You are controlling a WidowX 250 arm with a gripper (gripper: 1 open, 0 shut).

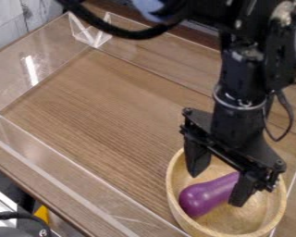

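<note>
A black gripper (218,157) reaches down from the top right over a tan bowl (184,171) at the lower right. Its fingers stand open, low over the bowl. Below them, inside the bowl, lies a purple eggplant-like object (206,194), partly covered by the gripper.
The wooden surface (89,120) to the left and behind is clear, bordered by transparent walls. A small clear bracket (92,28) stands at the back left. Dark cables and a small yellow part show at the bottom left corner.
</note>
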